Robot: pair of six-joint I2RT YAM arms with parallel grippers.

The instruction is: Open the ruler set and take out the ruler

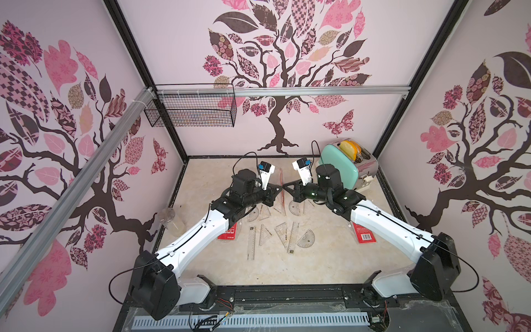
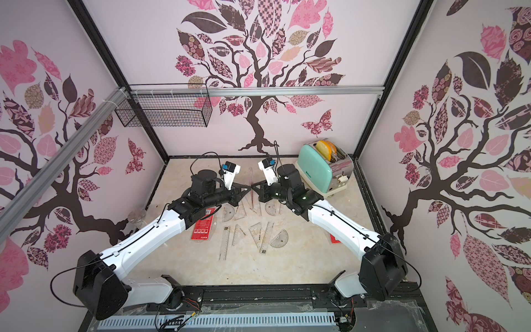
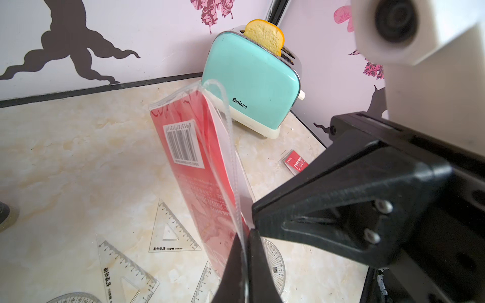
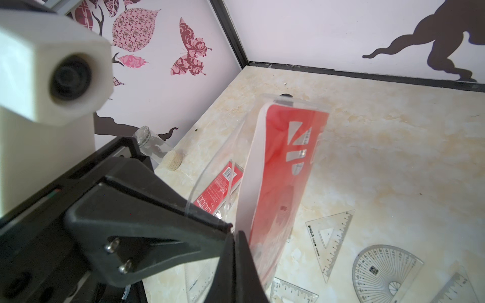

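A clear plastic ruler-set sleeve with a red card (image 3: 184, 151) hangs upright between my grippers. Its transparent front edge runs down into the fingertips of my left gripper, which is shut on it. From the other side, my right gripper is also shut at the sleeve, its thin plastic pinched at the tips. The right wrist view shows a gap between a clear layer and the red card (image 4: 283, 186). In the top left view the sleeve (image 1: 283, 202) appears as a narrow red strip. No ruler shows clearly inside it.
Several clear triangles, rulers (image 1: 251, 243) and protractors (image 1: 306, 239) lie on the table below. More red packs lie at left (image 2: 203, 225) and right (image 1: 363, 233). A toaster (image 3: 252, 75) stands back right; a glass jar (image 4: 151, 144) lies left.
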